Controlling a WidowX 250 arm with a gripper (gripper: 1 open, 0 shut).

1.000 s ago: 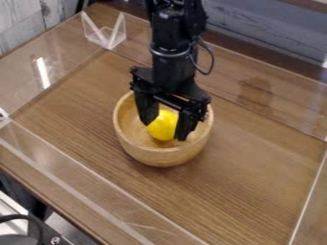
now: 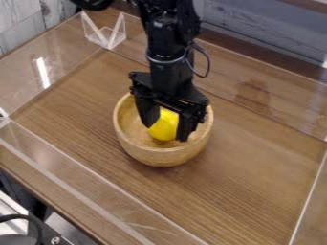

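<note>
A round wooden bowl (image 2: 163, 154) sits on the wooden table in the middle of the view, with a yellow object (image 2: 163, 125) inside it. My black gripper (image 2: 165, 111) hangs over the bowl with its fingers spread open to either side of the yellow object, reaching down within the rim. The lower tips are partly lost against the dark body and the bowl.
A clear plastic piece (image 2: 105, 29) stands at the upper left. A black cable (image 2: 26, 222) lies at the lower left corner. The table around the bowl is otherwise clear, with a pale wall at the upper right.
The gripper has shifted slightly over the bowl, and a little more of its arm shows at the top. The bowl and yellow object look about the same.
</note>
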